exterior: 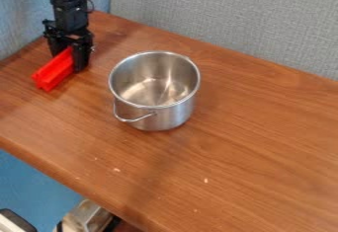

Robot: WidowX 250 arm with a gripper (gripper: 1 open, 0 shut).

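Note:
My black gripper (70,44) reaches down at the upper left of the table, shut on a red block (51,72). The long block lies at a slant at or just above the wood, its near end sticking out toward the lower left and its far end hidden by the fingers. A steel pot (154,107) with a wire handle stands to the right of the gripper, apart from it and empty.
The wooden table (251,167) is clear to the right and front of the pot. Grey fabric panels stand behind it. A metal fixture (87,218) shows at the lower left, off the table's edge.

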